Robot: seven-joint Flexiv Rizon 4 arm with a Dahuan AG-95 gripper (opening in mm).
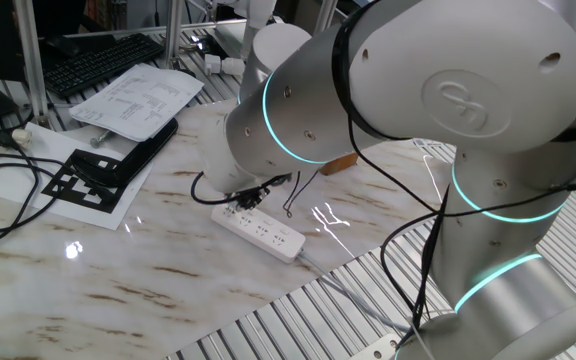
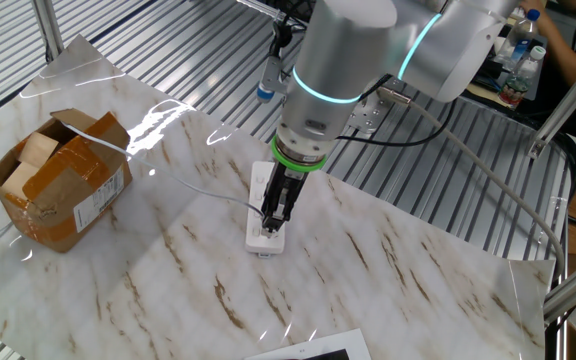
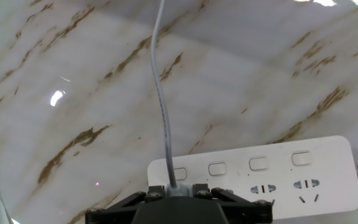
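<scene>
A white power strip point(image 3: 328, 165) with a row of switches and sockets lies on the marbled table; its far end is under my gripper. Between the fingertips sits a grey plug point(image 3: 178, 188), with a thin grey cable point(image 3: 164, 118) running away from it over the table. My gripper appears shut on this plug, right at the end sockets of the strip point(image 2: 253, 240). The fingers hide the plug's lower side, so I cannot tell whether its pins are in a socket. In the first exterior view, the arm's wrist mostly covers the gripper.
An open cardboard box point(image 2: 63, 185) stands to one side, the grey cable passing over it. A printed marker sheet point(image 1: 93, 185) with a black object on it, loose black cables and papers point(image 1: 138, 100) lie across the table. Bare tabletop surrounds the strip.
</scene>
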